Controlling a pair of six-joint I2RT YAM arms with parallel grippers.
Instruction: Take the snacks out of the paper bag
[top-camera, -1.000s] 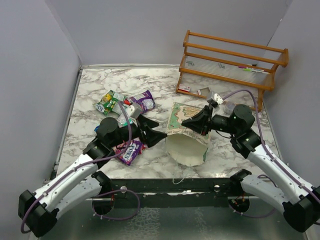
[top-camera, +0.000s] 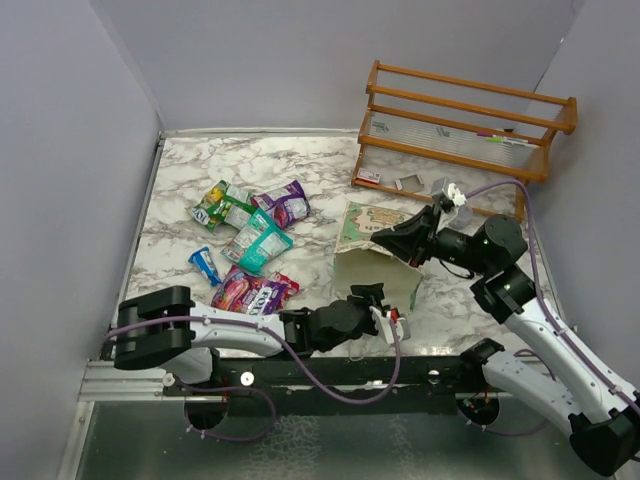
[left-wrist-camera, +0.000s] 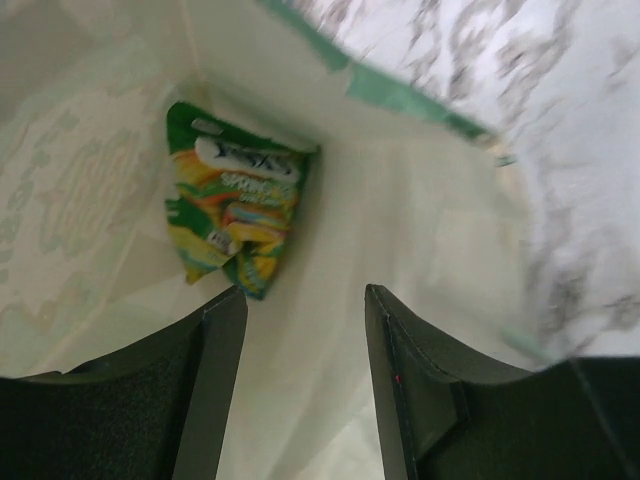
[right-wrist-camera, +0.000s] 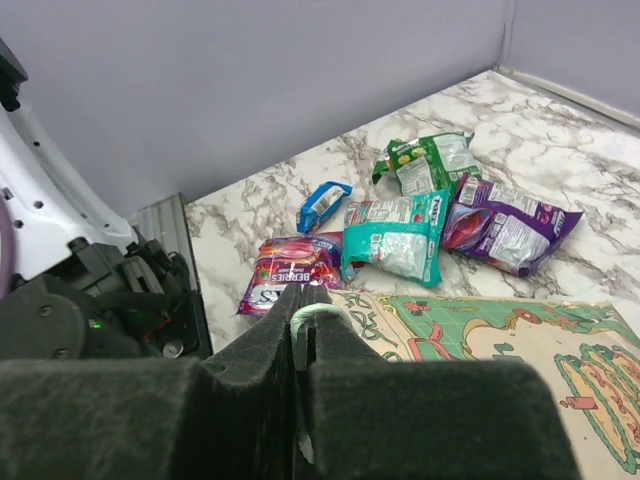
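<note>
The paper bag (top-camera: 365, 230) lies on its side, mouth toward the front edge. My right gripper is shut on its white cord handle at the top. My left gripper is at the mouth, fingers apart with nothing between them. Inside the bag a green and yellow snack packet (left-wrist-camera: 230, 195) shows in the left wrist view. Outside, to the bag's left, lie green packets (top-camera: 220, 205), a purple packet (top-camera: 285, 207), a teal packet (top-camera: 258, 240), a small blue packet (top-camera: 204, 264) and berry packets (top-camera: 240, 292).
A wooden rack (top-camera: 460, 107) with pens and small items stands at the back right. Grey walls enclose the table (top-camera: 200, 160). Bare marble shows at the back left and right of the bag.
My left gripper has swung from beside the packets round to the bag's mouth at the front. My right gripper has moved slightly right and up with the bag's rim.
</note>
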